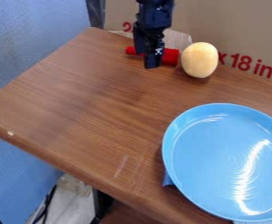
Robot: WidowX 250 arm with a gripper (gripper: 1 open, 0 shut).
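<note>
My dark gripper (149,51) is at the back of the wooden table, pointing down over a red cylindrical object (170,56) that lies on its side. Whether the fingers are open or shut on it I cannot tell. Just right of it sits a pale cream, egg-shaped object (200,59). A large light blue plate (219,166) fills the right front.
The wooden table top (80,96) is clear at the left and middle. A cardboard wall (243,35) with red print stands behind it. Blue material (21,35) lies beyond the left edge.
</note>
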